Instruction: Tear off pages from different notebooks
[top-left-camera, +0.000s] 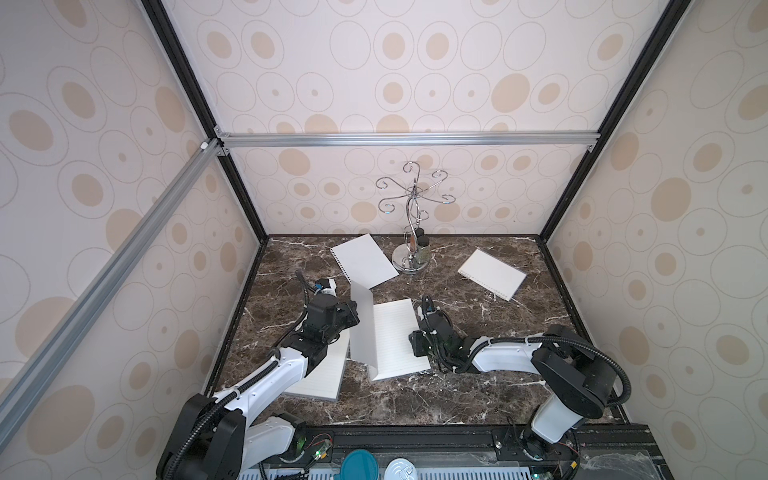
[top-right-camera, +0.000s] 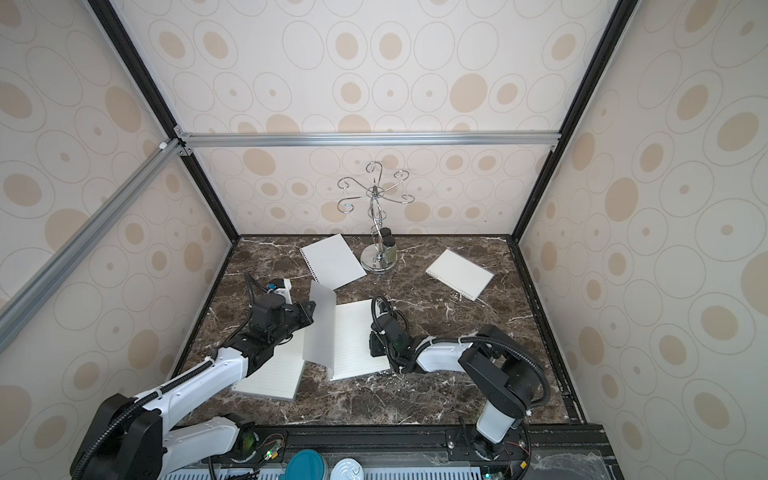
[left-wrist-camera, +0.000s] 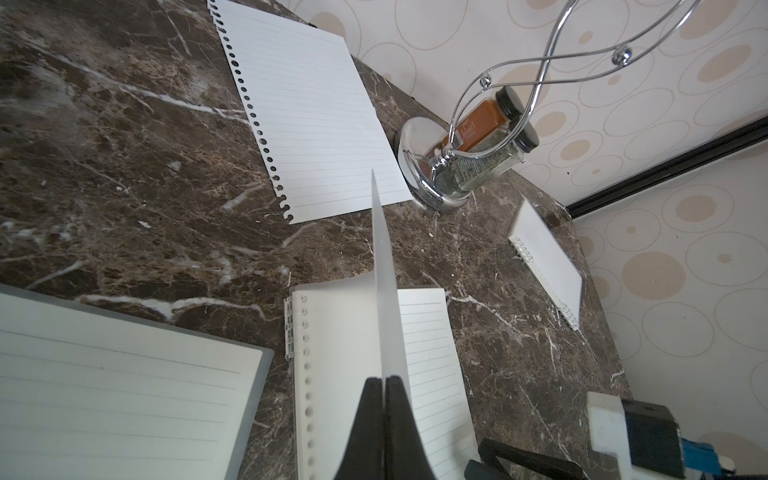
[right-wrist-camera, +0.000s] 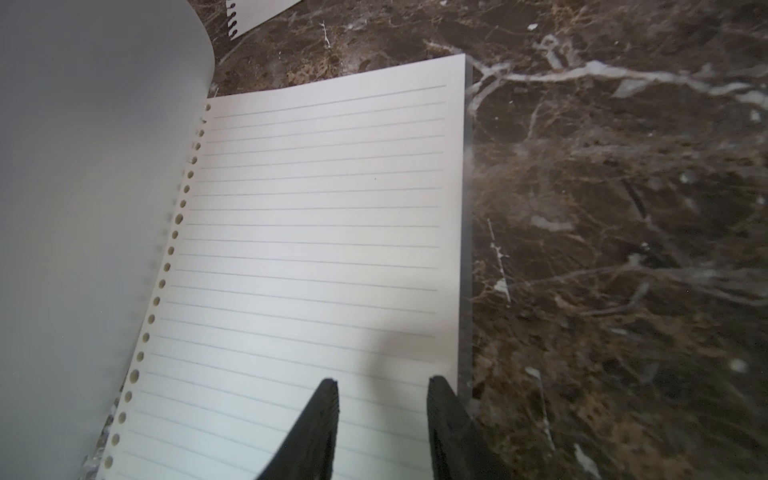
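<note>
An open ring-bound notebook (top-left-camera: 397, 342) lies mid-table, its lined page (right-wrist-camera: 320, 224) facing up and punched holes running down its left side. A sheet (top-left-camera: 363, 326) of it stands raised, curving up from the binding. Its edge runs down between the fingertips of my left gripper, which is shut on it. Over the lower right part of the lined page, my right gripper is open, fingers apart near the page's right edge; nothing shows held between them.
A lined notebook (left-wrist-camera: 120, 384) lies to the left, partly under my left arm. At the back are a loose sheet (left-wrist-camera: 308, 104) with ragged holes, a metal stand (top-left-camera: 410, 257) with jars, and another notebook (top-left-camera: 492, 273). Table to the right is clear.
</note>
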